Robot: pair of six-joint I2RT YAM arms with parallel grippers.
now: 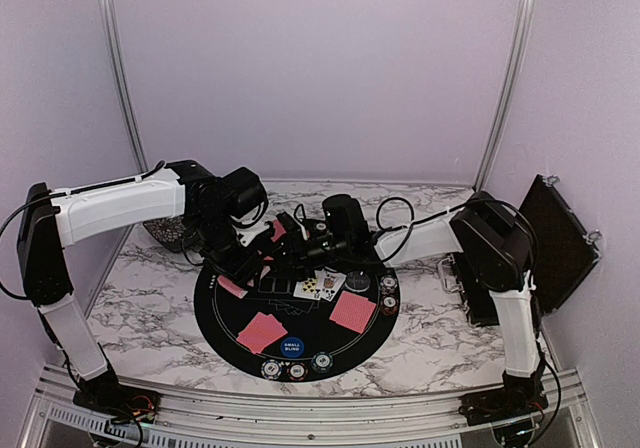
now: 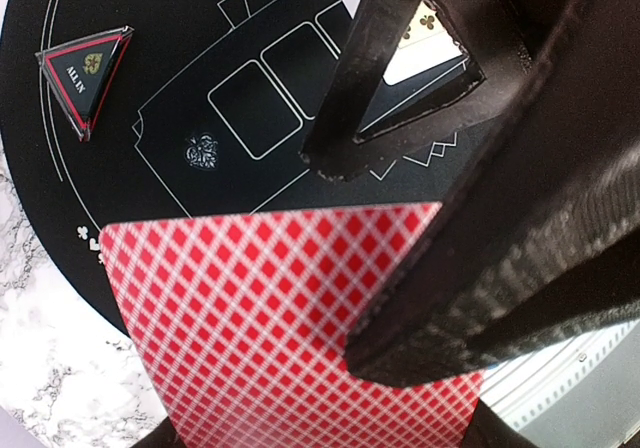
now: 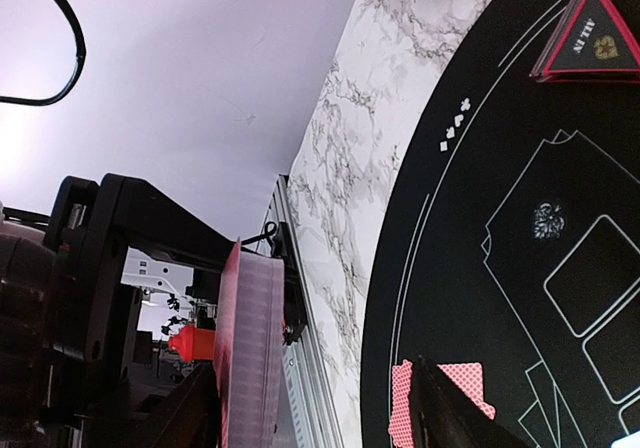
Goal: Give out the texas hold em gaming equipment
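Note:
A red-checked card deck [image 2: 290,308] is pinched in my left gripper, filling the lower part of the left wrist view. The right wrist view shows the same deck [image 3: 250,343] edge-on, beside one finger of my right gripper. That gripper is part open; its other finger [image 3: 432,408] is well apart from the deck, and contact is hard to judge. On the round black mat [image 1: 235,318] lie face-down red cards [image 1: 261,332], another red pair [image 1: 353,311] and face-up cards [image 1: 320,286]. An ALL IN triangle [image 2: 85,80] also sits there.
Chips [image 1: 322,362] and a blue small blind disc [image 1: 291,348] line the mat's front edge; more chips [image 1: 388,293] stand at its right. A dark open case [image 1: 540,243] is at the far right. Marble table [image 1: 440,343] is free at the front right.

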